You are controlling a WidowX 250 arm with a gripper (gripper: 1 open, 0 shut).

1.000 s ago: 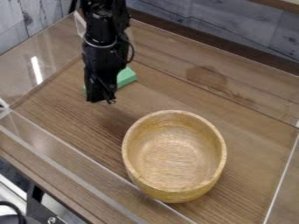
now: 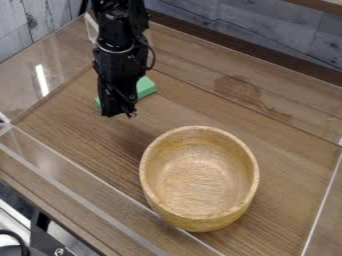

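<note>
My gripper [image 2: 118, 106] hangs at the left-middle of the camera view, its dark fingers low over the wooden table [image 2: 80, 140], shut with nothing visible between them. Directly behind it a green object [image 2: 140, 88] lies on the table, partly hidden by the gripper; whether they touch, I cannot tell.
A large wooden bowl [image 2: 201, 180] stands at the front right. The middle and back right of the table are clear. Grey walls and the table's edge bound the left side, with dark cables at the bottom left.
My gripper has shifted very slightly; the green object and the bowl look unmoved.
</note>
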